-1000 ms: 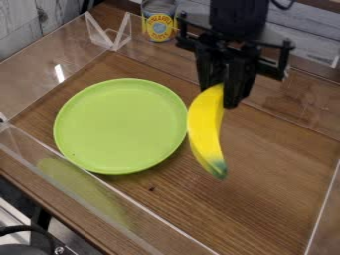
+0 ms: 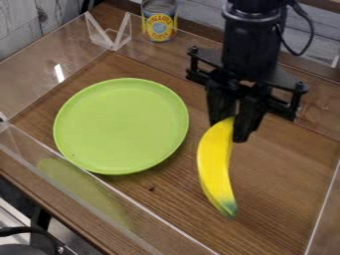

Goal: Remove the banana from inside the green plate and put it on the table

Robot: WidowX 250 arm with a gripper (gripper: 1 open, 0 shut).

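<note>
The yellow banana hangs to the right of the green plate, its greenish tip pointing down toward the front. My black gripper is shut on the banana's upper end, and its fingers partly hide that end. Nothing lies in the round plate, which rests flat on the wooden table. From this angle I cannot tell whether the lower tip touches the table.
A yellow-labelled can stands at the back, with a clear plastic piece to its left. Transparent walls border the table at the left and front. Bare wood stretches right of the banana.
The gripper and banana have shifted right and toward the front, lower in the view, farther from the plate. The plate has not moved.
</note>
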